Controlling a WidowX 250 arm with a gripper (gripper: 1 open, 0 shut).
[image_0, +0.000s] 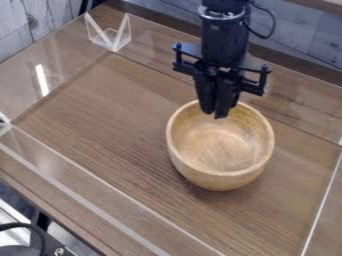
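A beige wooden bowl (221, 154) sits right of centre on the wooden table (94, 140); it looks empty. My dark gripper (218, 106) hangs from the top of the view over the bowl's back rim, fingers pointing down. Whether anything is between its fingertips, or how far apart they are, is hard to tell.
A clear plastic piece (111, 32) stands at the back left. Black cables lie at the bottom left corner. The table's left half and front are clear. A wall runs along the back.
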